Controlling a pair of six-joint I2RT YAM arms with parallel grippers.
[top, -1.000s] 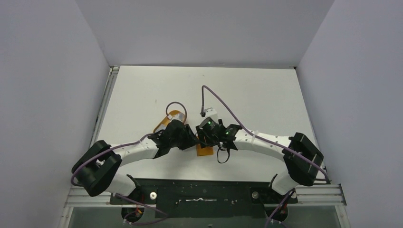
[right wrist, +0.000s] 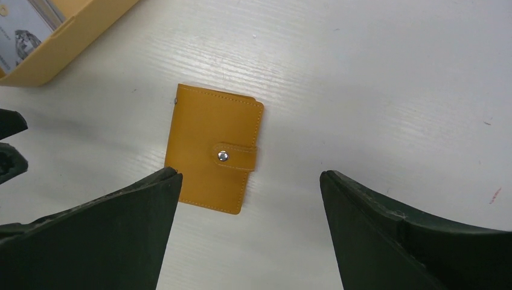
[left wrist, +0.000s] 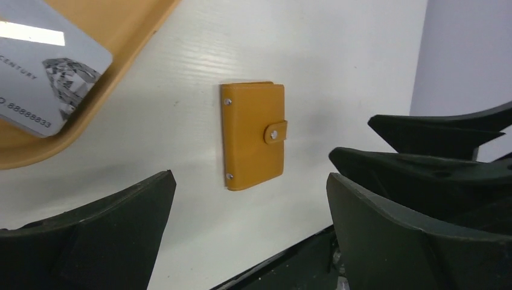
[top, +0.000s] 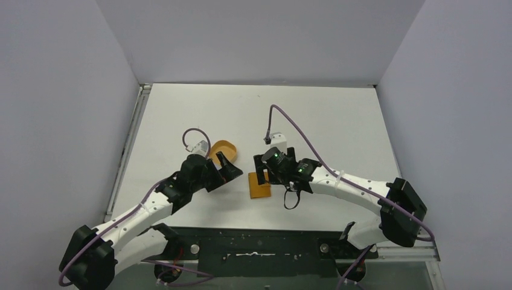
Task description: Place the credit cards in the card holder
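Note:
A closed tan card holder [top: 259, 188] with a snap strap lies flat on the table, shown whole in the left wrist view [left wrist: 247, 151] and partly behind my right gripper's fingers in the right wrist view [right wrist: 205, 127]. Silver credit cards [left wrist: 48, 78] lie in an orange tray [top: 224, 147] left of it. My left gripper [top: 226, 166] is open above the table near the tray. My right gripper [top: 272, 166] stands open over the card holder, nothing between its fingers.
The white table [top: 326, 121] is clear at the back and right. Grey walls [top: 96, 121] surround it, and a dark strip runs along the front edge.
My left gripper has moved left and opened wider, away from the card holder. My right gripper has shifted slightly right and also stands wider apart from the left one.

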